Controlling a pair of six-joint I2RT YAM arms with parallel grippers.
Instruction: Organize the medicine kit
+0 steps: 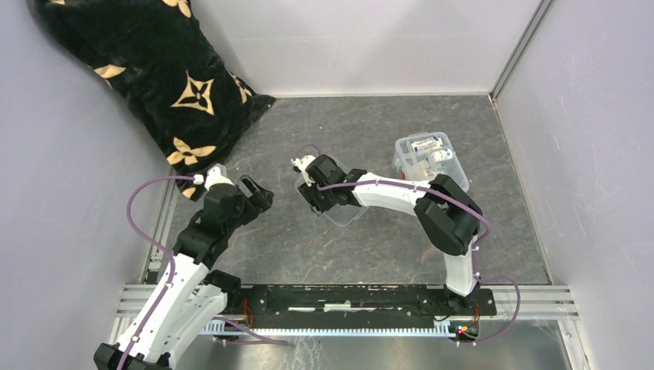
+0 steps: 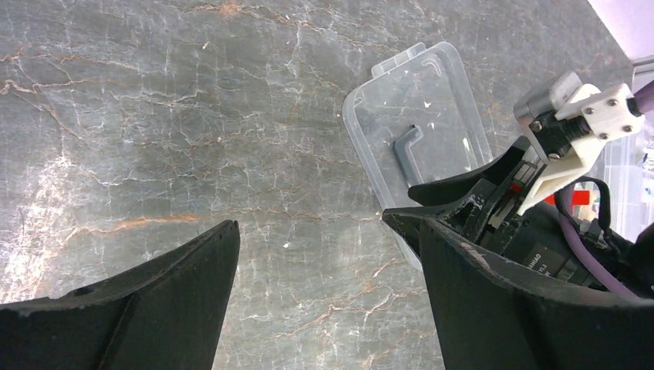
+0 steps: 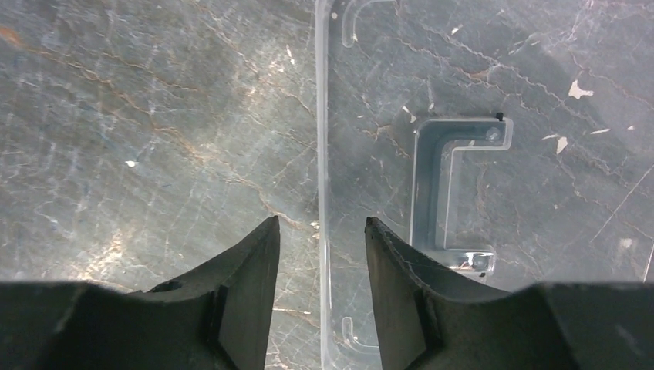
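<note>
A clear plastic lid (image 2: 416, 92) lies flat on the grey table, with an angled clasp piece (image 3: 432, 185) moulded or lying on it. My right gripper is over the lid's long edge, part open, with only the rim visible below between its fingers. My left gripper stands open to the left of the lid, nothing between its fingers. A clear box (image 1: 455, 173) holding packs of medicine supplies sits at the right of the table, partly behind the right arm in the top view.
A black patterned cushion (image 1: 146, 92) leans at the back left. White walls (image 1: 571, 169) bound the table. The back middle and front of the table (image 1: 347, 123) are clear.
</note>
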